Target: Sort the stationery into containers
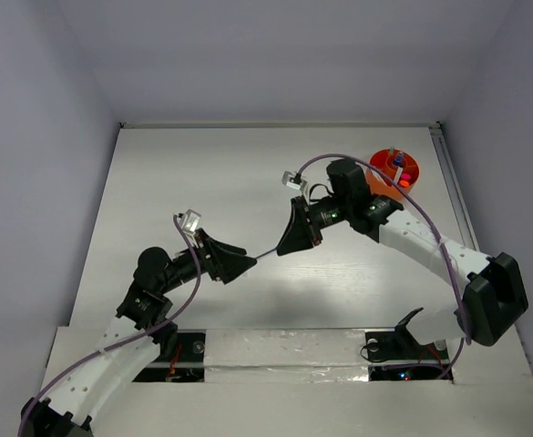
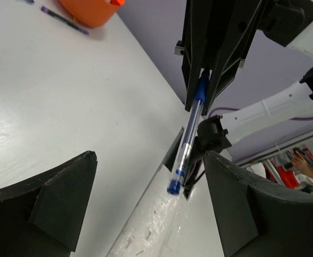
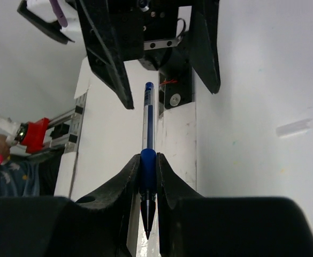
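A blue pen is held in my right gripper, whose fingers are shut on it, the free end pointing toward my left gripper. In the left wrist view that free end hangs between and just beyond the spread fingers of my left gripper, which stands part open with no contact visible. An orange container holding several stationery items stands at the back right of the table, partly behind the right arm in the top view.
Loose pens lie near the orange container in the left wrist view. A small clear strip lies on the table in the right wrist view. The table's left and middle back are clear; walls surround it on the back and sides.
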